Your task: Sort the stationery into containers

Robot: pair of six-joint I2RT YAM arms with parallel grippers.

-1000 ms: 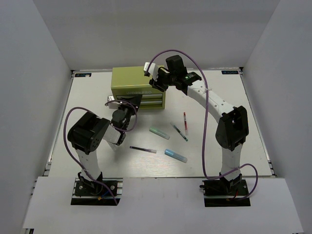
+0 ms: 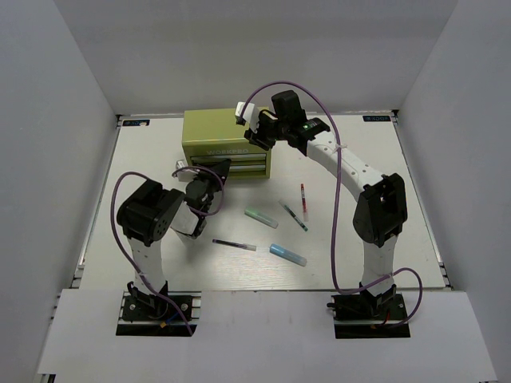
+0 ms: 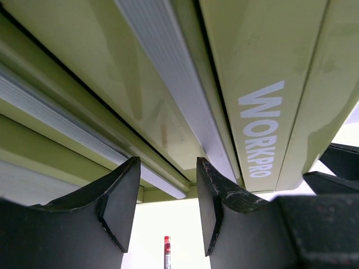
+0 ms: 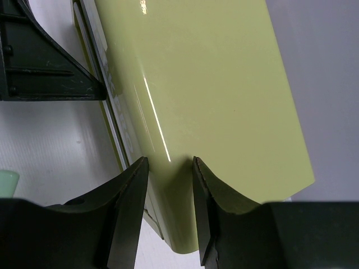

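A green WORKPRO drawer box (image 2: pixel 215 128) stands at the back of the table, its silver-edged drawers (image 2: pixel 251 167) facing front and apparently closed. My left gripper is at the drawer fronts, part open, a silver drawer edge (image 3: pixel 185 89) just beyond its fingertips. At the box's upper right edge is my right gripper, its fingers apart; the box's rounded corner shows behind and between them, and whether they touch it I cannot tell. On the table lie a green marker (image 2: pixel 261 218), a blue marker (image 2: pixel 287 254), a dark pen (image 2: pixel 234 244), a green-and-black pen (image 2: pixel 294 215) and a red pen (image 2: pixel 303 199).
The right arm's purple cable (image 2: pixel 335 215) hangs across the table's right half. Bare table (image 2: pixel 359 255) shows at the front right. Grey walls (image 2: pixel 247 48) enclose the back and sides.
Over the last second my left arm has shifted slightly at the drawer fronts, its gripper drawing a little lower in the top view. The right arm, box and stationery look unmoved.
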